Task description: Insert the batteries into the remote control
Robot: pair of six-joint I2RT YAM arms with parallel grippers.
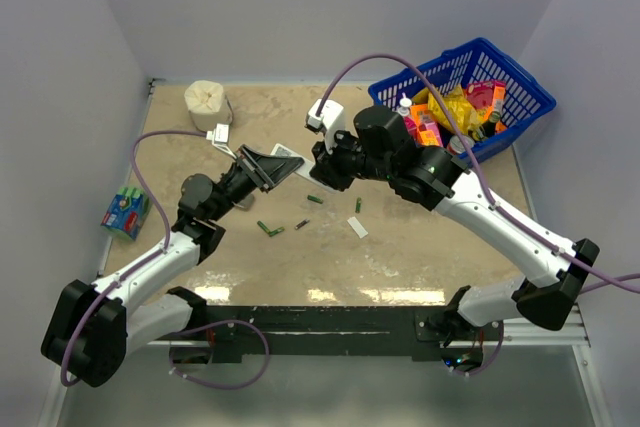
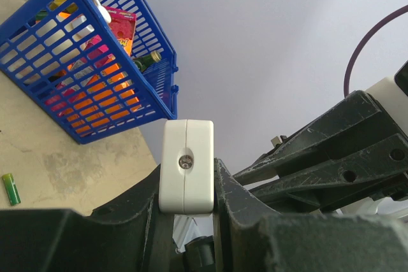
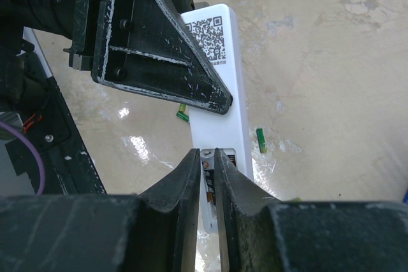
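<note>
A white remote is held in the air by my left gripper (image 1: 280, 169); in the left wrist view its end (image 2: 186, 170) sits between the fingers. My right gripper (image 1: 326, 173) is at the remote's lower part; in the right wrist view its fingertips (image 3: 196, 160) are close together at the battery compartment, where a metal-topped cell shows. Whether they grip it is unclear. Loose green batteries (image 1: 358, 205) (image 2: 10, 188) lie on the table below, beside a small white battery cover (image 1: 358, 226).
A blue basket (image 1: 510, 147) of groceries stands at the back right. A white roll (image 1: 207, 107) is at the back left, a blue-green package (image 1: 125, 212) at the left edge. The front of the table is mostly clear.
</note>
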